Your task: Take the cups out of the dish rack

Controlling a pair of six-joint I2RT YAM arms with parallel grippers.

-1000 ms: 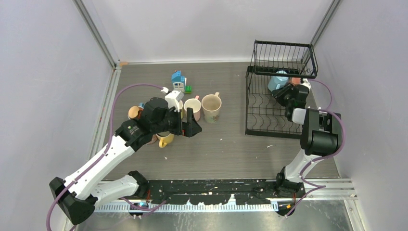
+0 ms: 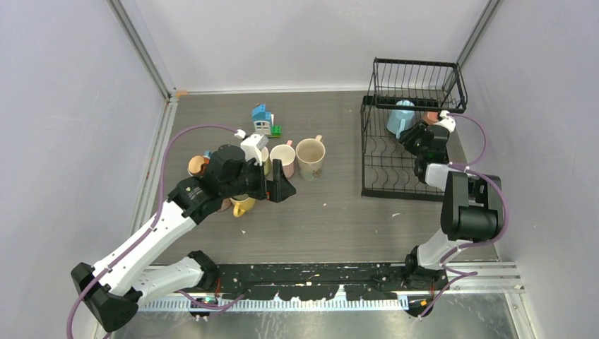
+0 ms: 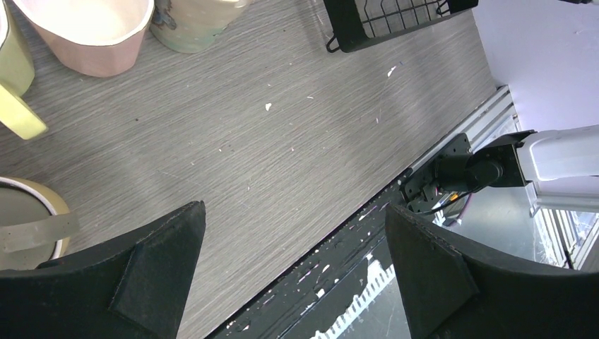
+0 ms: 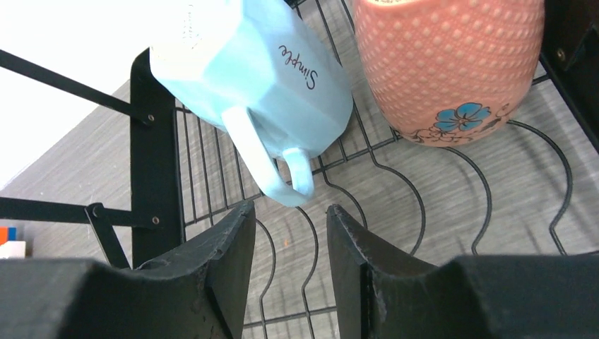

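In the black dish rack, a light blue mug lies tilted, its handle pointing down toward my right gripper, beside a peach patterned cup. The right gripper is part open just short of that handle, with nothing between its fingers. My left gripper stands open and empty over the table at left, among several cups standing there: a beige mug, a pink mug and a yellow mug among them.
A toy house stands behind the cups. The rack's upper tier overhangs the cups at its back. The table's middle, between the cups and rack, is clear. White walls enclose both sides.
The right arm has drawn back slightly toward the front compared with a second ago, and the blue mug's handle shows more clearly. The left arm is unchanged.
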